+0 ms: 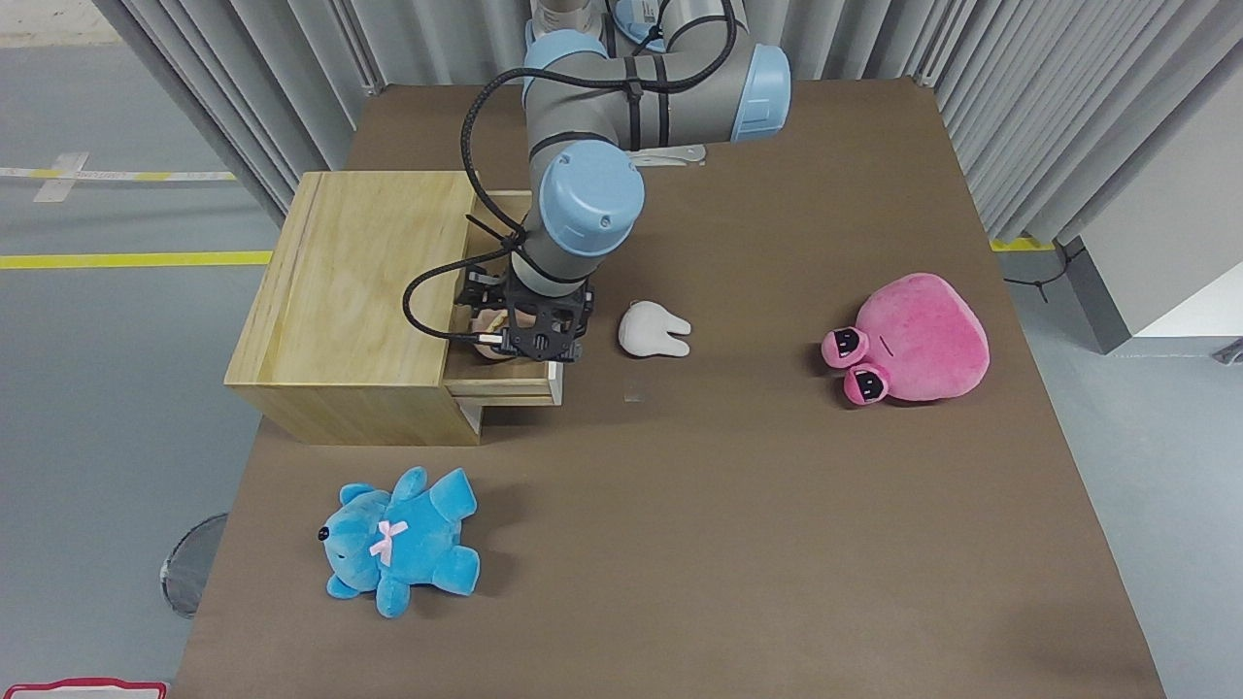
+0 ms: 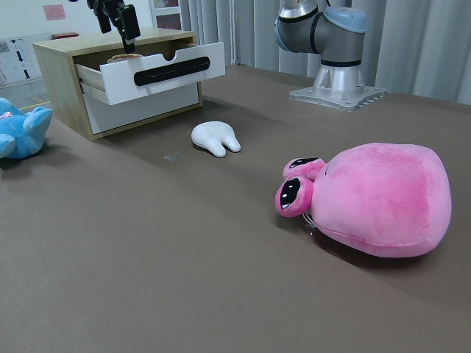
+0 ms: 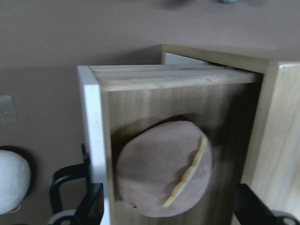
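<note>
A wooden cabinet (image 1: 338, 280) has its white-fronted drawer (image 2: 125, 81) pulled open. Inside the drawer lies a round pinkish-brown plush (image 3: 159, 168) with a yellow wavy strip. My gripper hangs directly over the drawer. Its two black fingers show at the bottom of the wrist view, wide apart on either side of the plush, with nothing held between them.
A white tooth-shaped plush (image 1: 653, 328) lies right of the drawer. A pink plush (image 1: 921, 338) is farther right, and a blue bear (image 1: 414, 542) lies in front of the cabinet. The table's middle and front right are clear.
</note>
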